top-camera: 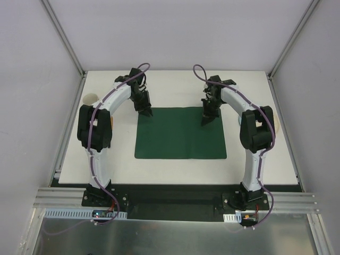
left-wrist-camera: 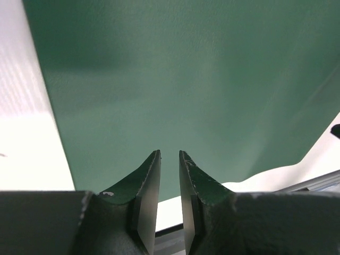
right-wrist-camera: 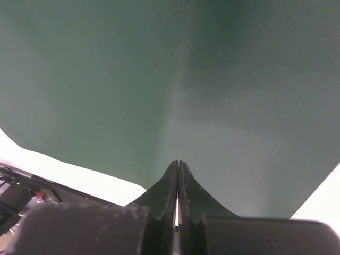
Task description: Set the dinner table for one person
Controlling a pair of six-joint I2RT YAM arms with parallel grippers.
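Observation:
A dark green placemat (top-camera: 180, 139) lies flat and spread out in the middle of the white table. My left gripper (top-camera: 145, 112) is above its far left corner, the fingers a little apart; in the left wrist view green cloth shows beyond that gap (left-wrist-camera: 169, 154), with white table and a grey edge low down between the fingers. Over the far right part of the mat, my right gripper (top-camera: 207, 120) has its fingertips (right-wrist-camera: 175, 172) together, with nothing showing between them. A cream cup (top-camera: 91, 99) stands at the far left. On the right, the arm covers most of a blue plate (top-camera: 239, 120).
Something yellowish (top-camera: 275, 124) shows at the right, partly behind the right arm. An orange item (top-camera: 111, 122) peeks out beside the left forearm. The placemat's surface is bare, and white table (top-camera: 170, 171) is clear in front of it.

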